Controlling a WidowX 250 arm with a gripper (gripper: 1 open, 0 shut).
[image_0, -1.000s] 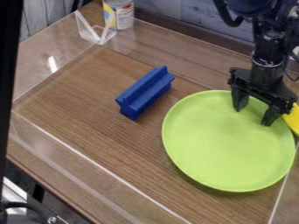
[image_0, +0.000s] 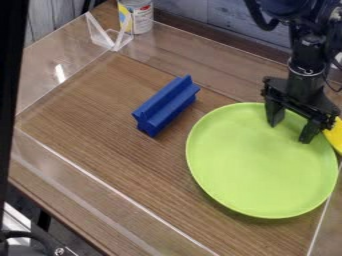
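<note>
The black gripper (image_0: 293, 112) stands open over the back rim of a large green plate (image_0: 254, 170) at the right of the table. Behind it, at the right edge, a yellow object (image_0: 335, 136) is partly hidden by the plate and gripper; whether anything lies between the fingers is hard to tell.
A blue block (image_0: 166, 105) lies left of the plate. A can (image_0: 135, 16) and a clear plastic item (image_0: 104, 35) sit at the back left. The left and middle of the wooden table (image_0: 80, 130) are mostly clear.
</note>
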